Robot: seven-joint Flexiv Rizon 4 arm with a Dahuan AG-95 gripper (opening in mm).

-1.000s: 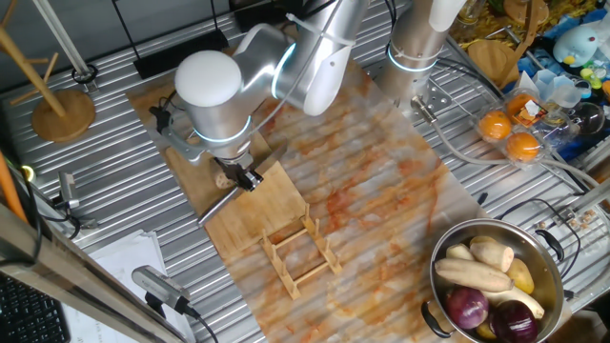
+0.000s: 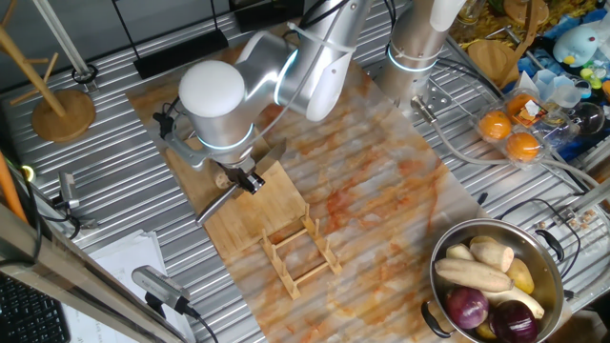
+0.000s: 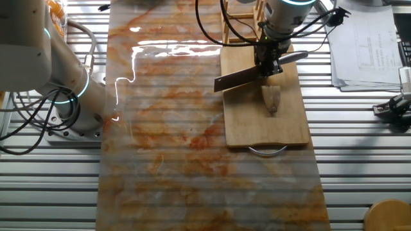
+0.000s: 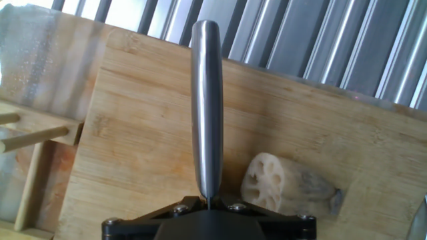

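Note:
My gripper [image 2: 250, 181] is shut on a knife over the wooden cutting board [image 3: 257, 131]. The metal knife handle [image 4: 208, 100] sticks out from one side of the gripper; its broad blade [image 3: 236, 79] reaches out on the opposite side. A cut piece of lotus root [image 4: 287, 183] lies on the board, its holed end facing the handle side in the wrist view. In exterior view 2 the lotus root [image 3: 271, 98] appears just beside the gripper and blade. Whether the blade touches the root or board cannot be told; the blade's grip end is hidden by the gripper.
A small wooden rack [image 2: 300, 255] stands against the board's end. At the right, a steel pot [image 2: 441, 286] holds several vegetables. Oranges in clear packaging [image 2: 522, 146] lie near the robot base. Much of the marbled mat [image 3: 173, 160] is bare.
In exterior view 1 the arm has shifted slightly down and to the right. The knife stays in the gripper, and the board and rack have not moved.

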